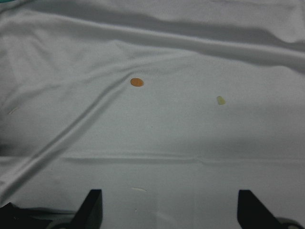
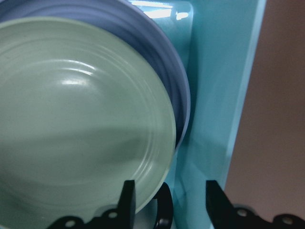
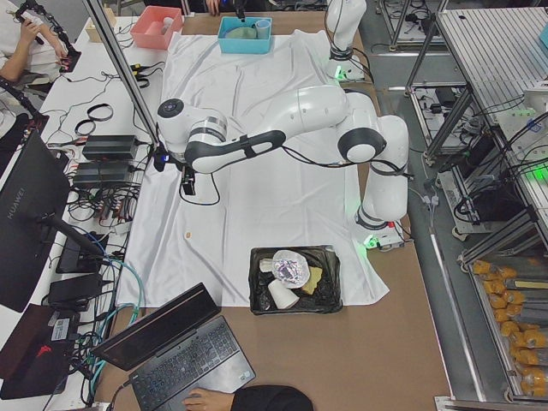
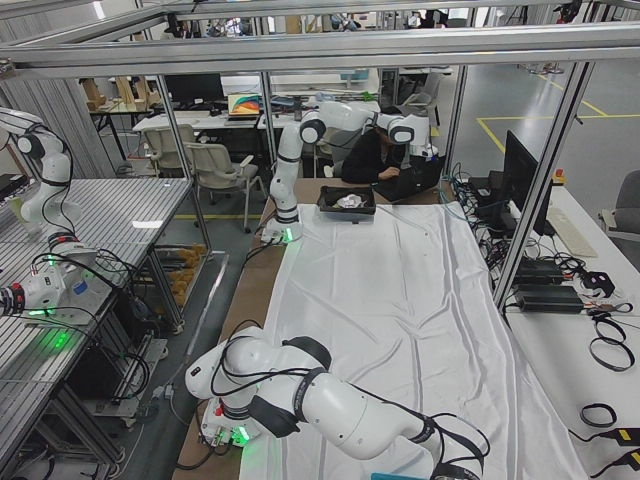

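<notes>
My left gripper stands open over the white cloth (image 1: 190, 124), empty, with a small orange disc (image 1: 137, 82) and a pale yellow bit (image 1: 220, 100) below. At the far end, a light blue bin (image 3: 223, 32) holds dishes. My right gripper is open at the bin (image 2: 231, 81), its fingers near the rim of a pale green plate (image 2: 71, 119); a blue-purple dish (image 2: 169, 62) lies under the plate. Whether the fingers touch the plate is unclear.
A black tray (image 3: 329, 282) with foil and white items sits at the near end. A laptop (image 3: 184, 360), monitor (image 3: 30, 227) and cabling line the edges. The middle of the cloth is mostly clear. A red bin (image 3: 157, 26) stands outside the cloth.
</notes>
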